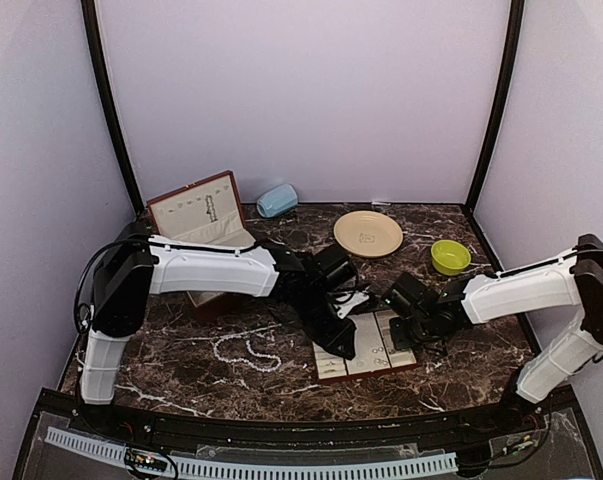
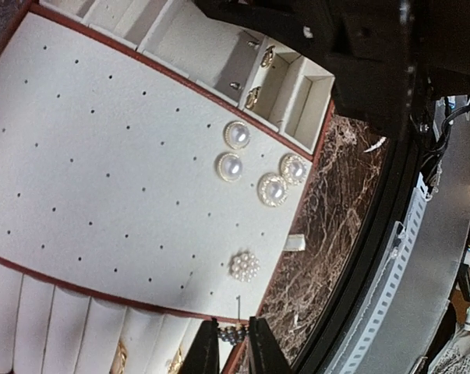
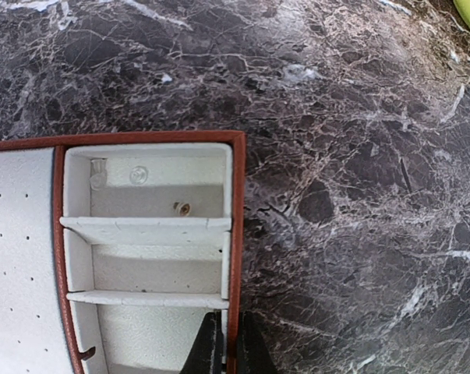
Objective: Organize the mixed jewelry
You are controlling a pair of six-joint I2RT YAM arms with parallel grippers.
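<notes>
My left gripper is shut on a small earring (image 2: 234, 334) with a dark beaded head, its thin post pointing up over the pinboard's edge. Two pairs of pearl earrings (image 2: 230, 167) and one beaded pearl cluster (image 2: 245, 266) sit on the white perforated board (image 2: 86, 171) of the jewelry tray. Gold rings (image 2: 121, 358) stand in the padded ring rolls. At the tray's right side, my right gripper is shut on the red-brown tray rim (image 3: 236, 234), its fingers on either side of the wall. Small pieces (image 3: 182, 209) lie in the top compartment.
An open jewelry box (image 1: 196, 215) stands at the back left. Left of the tray lies a white necklace (image 1: 246, 353). A cream plate (image 1: 369, 234), green bowl (image 1: 450, 257) and blue cup (image 1: 277, 200) are at the back. Marble is bare right of the tray.
</notes>
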